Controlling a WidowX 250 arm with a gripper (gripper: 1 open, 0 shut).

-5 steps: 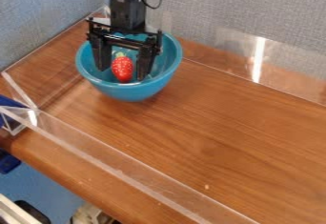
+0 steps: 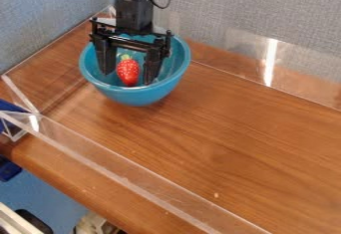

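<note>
A blue bowl sits at the back left of the wooden counter, holding a red strawberry with a green top. My black gripper reaches down into the bowl from above, its fingers apart on either side of the strawberry. Whether they touch it is hard to tell.
Grey walls stand behind and to the left, with clear panels along the counter's edges. A dark blue object is at the left edge. The middle and right of the counter are clear.
</note>
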